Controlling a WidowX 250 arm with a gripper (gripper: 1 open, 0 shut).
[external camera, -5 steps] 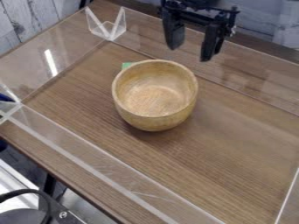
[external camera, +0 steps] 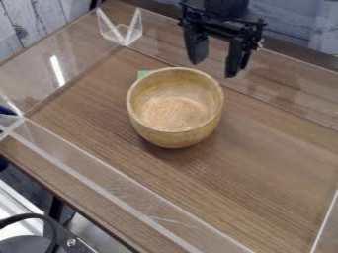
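Observation:
The black gripper hangs over the table at the top centre, just behind and above a round wooden bowl. Its two dark fingers point down, well apart, with no object visible between them. A small green item lies behind the bowl's left rim, partly hidden by it.
The wooden table is clear to the right and in front of the bowl. Edges of clear plastic sheets cross its left side and lower right. Cables lie off the table at the lower left.
The gripper has come slightly forward and down toward the bowl over the last second. The bowl and green item have not moved.

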